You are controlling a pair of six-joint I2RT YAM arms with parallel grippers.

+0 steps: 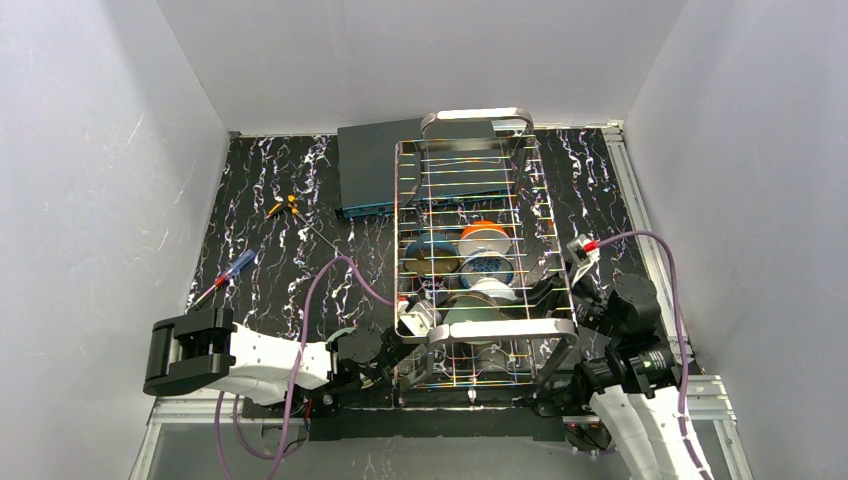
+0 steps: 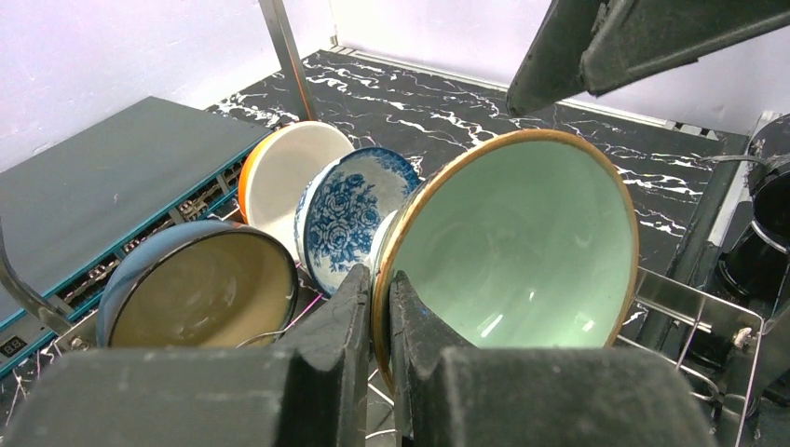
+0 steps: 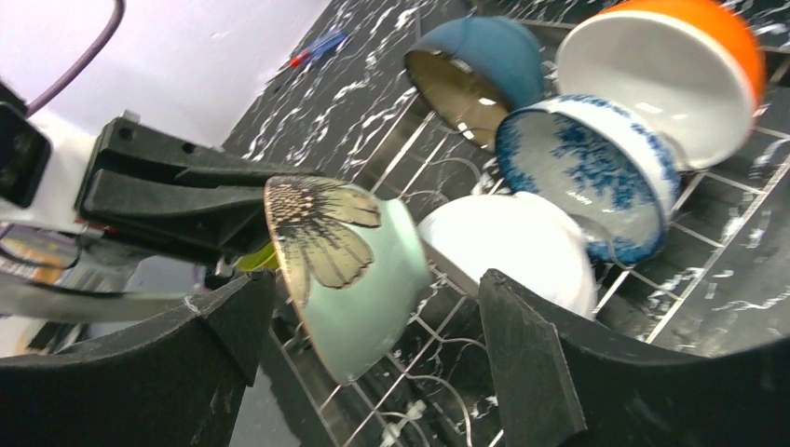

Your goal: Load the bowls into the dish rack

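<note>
A pale green bowl (image 2: 522,233) with a brown rim stands tilted on its side, and my left gripper is shut on that rim. From the right wrist view, the bowl's outer side shows a brown flower pattern. My right gripper is open, its fingers short of the green bowl and of a white bowl (image 3: 517,244) just behind it. Behind these in the dish rack (image 1: 548,215) lean a blue-and-white bowl (image 2: 349,219), an orange bowl with white inside (image 2: 293,177), and a blue bowl with brown inside (image 2: 200,289).
Raised metal handles (image 1: 505,330) cross the rack's near and far ends. Under the far end lies a flat dark box (image 1: 370,165). Part of another pale green round thing (image 1: 342,334) shows beside the left arm. Pliers (image 1: 285,205) and a screwdriver (image 1: 238,264) lie at left.
</note>
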